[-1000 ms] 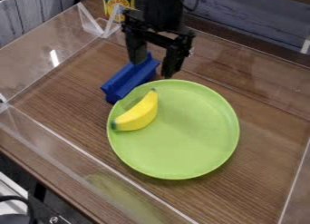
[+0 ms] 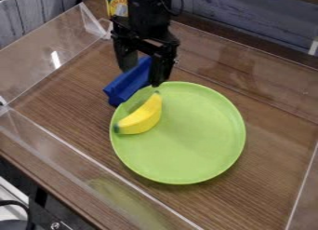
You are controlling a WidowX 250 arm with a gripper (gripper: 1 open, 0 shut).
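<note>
My black gripper (image 2: 141, 57) hangs open over a blue block (image 2: 125, 87), which lies slanted on the wooden table at the left rim of a green plate. A yellow banana (image 2: 140, 116) rests on the left part of the green plate (image 2: 196, 150). The gripper partly hides the upper end of the blue block.
A can (image 2: 117, 6) stands at the back, behind the arm. Clear side walls edge the wooden table on the left. The wooden table (image 2: 248, 75) is bare to the right of the plate, and a black cable lies at the lower left.
My gripper has moved left, over the upper end of the blue block, and turned somewhat. The block, banana and plate look unmoved.
</note>
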